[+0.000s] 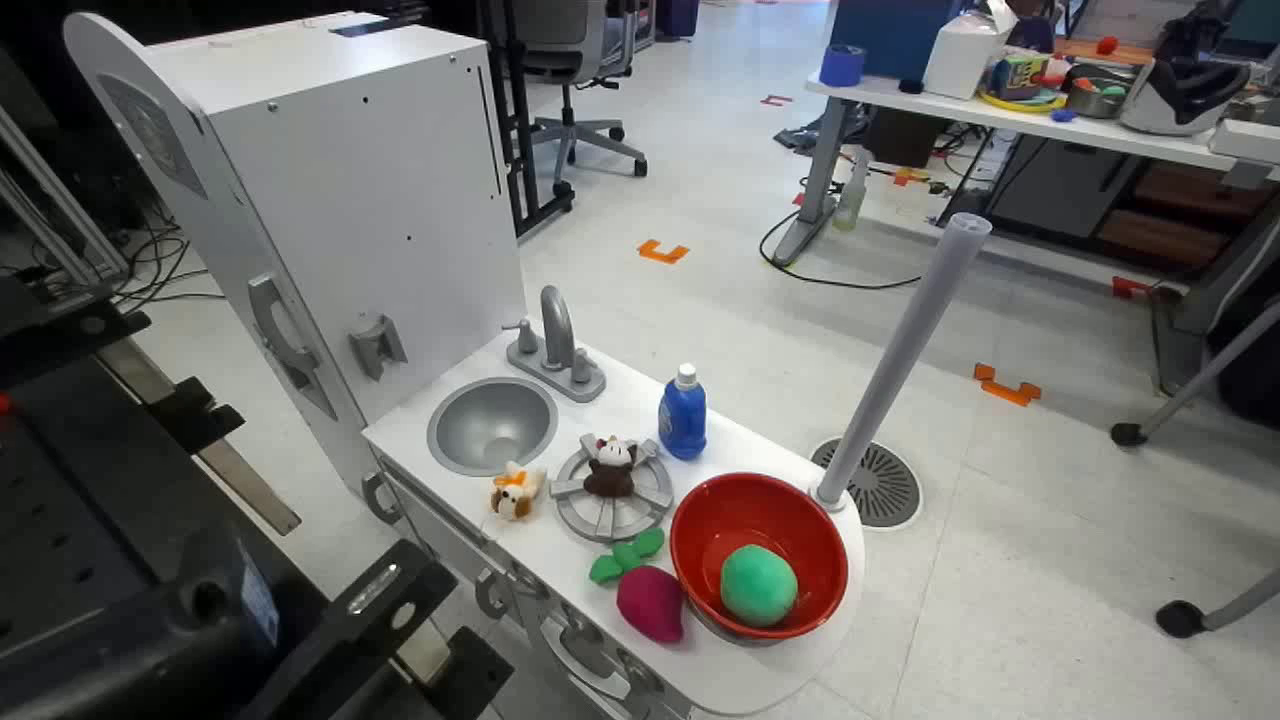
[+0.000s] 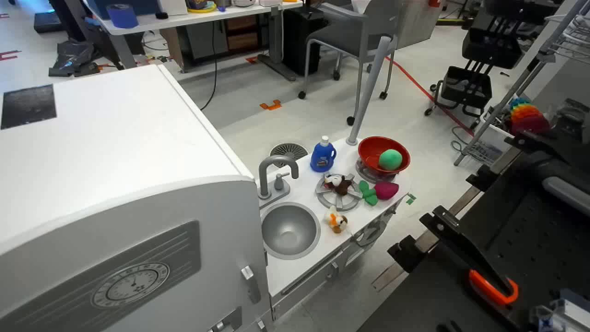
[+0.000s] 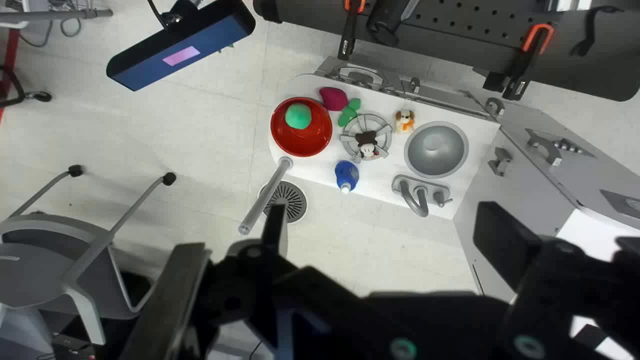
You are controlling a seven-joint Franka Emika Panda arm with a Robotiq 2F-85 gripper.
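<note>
My gripper is open, its two dark fingers wide apart at the bottom of the wrist view. Nothing sits between them, and the play kitchen lies well below. A red bowl [image 1: 705, 554] stands at the counter's round end with a green ball [image 1: 758, 586] inside. Beside it lies a magenta beet-like plush [image 1: 650, 604] with green leaves [image 1: 626, 556]. A brown-and-white plush [image 2: 340, 184] rests on the grey burner [image 2: 347, 204]. The small dog plush [image 3: 405, 120] lies between burner and sink. Behind the burner, a blue bottle [image 1: 683, 420] stands upright.
The round grey sink [image 2: 290, 229] is empty, with a curved faucet [image 1: 555, 330] behind it. A tall white cabinet [image 1: 360, 180] borders the sink end. At the bowl's end, a grey post [image 1: 906, 354] rises from the counter.
</note>
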